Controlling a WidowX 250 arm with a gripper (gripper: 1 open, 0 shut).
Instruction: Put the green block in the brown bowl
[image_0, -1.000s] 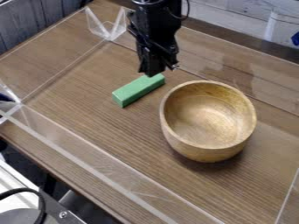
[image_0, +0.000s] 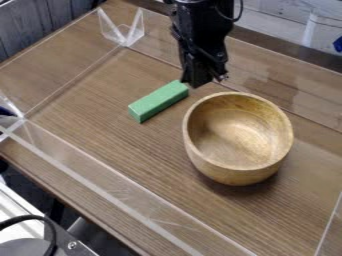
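The green block (image_0: 159, 101) lies flat on the wooden table, slanting up to the right, just left of the brown bowl (image_0: 237, 138). The bowl looks empty, and its inside is in plain view. My black gripper (image_0: 201, 77) points downward beyond the block's far right end and above the bowl's far left rim. In this view its tip overlaps the end of the block slightly. I cannot tell whether the fingers are apart or touching, and nothing can be made out between them.
A clear, transparent piece (image_0: 122, 28) stands at the far left of the table. Clear strips run along the left side and the right edge. Cables and a pale device (image_0: 30, 238) sit at the lower left. The table's front middle is bare.
The gripper has shifted to the right and slightly toward the camera, from above the block's far end toward the bowl. The block and the bowl have not moved.
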